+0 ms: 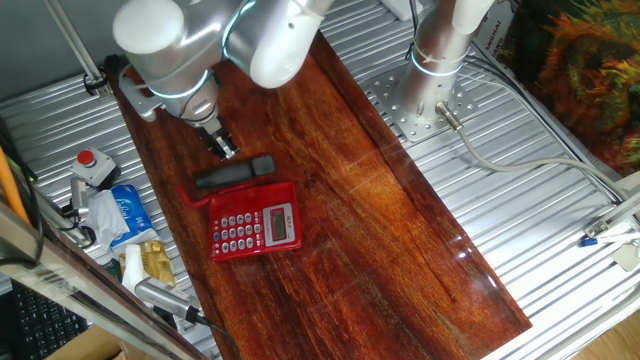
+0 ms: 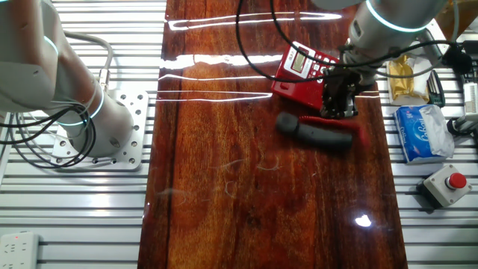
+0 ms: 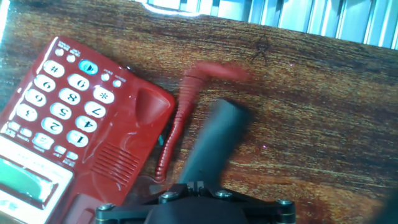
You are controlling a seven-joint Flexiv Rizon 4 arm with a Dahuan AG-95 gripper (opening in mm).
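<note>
The red desk phone (image 1: 255,222) lies on the dark wooden board with its keypad facing up. Its black handset (image 1: 235,172) is off the cradle, beside the phone on the gripper's side. A red coiled cord (image 3: 177,124) runs between them. In the wrist view the handset (image 3: 217,140) is blurred and its near end passes out of sight behind my gripper. The fingertips appear close together, with nothing visible held between them. From above, my gripper (image 1: 230,154) hangs just off the handset's side; exterior view 2 shows the handset (image 2: 314,134) close by the fingers.
Along the board's edge sit a blue tissue pack (image 1: 130,215), a gold packet (image 1: 157,262) and a red stop button (image 1: 87,158). My arm's base (image 1: 435,75) stands on the opposite side. Much of the board (image 1: 390,250) is bare.
</note>
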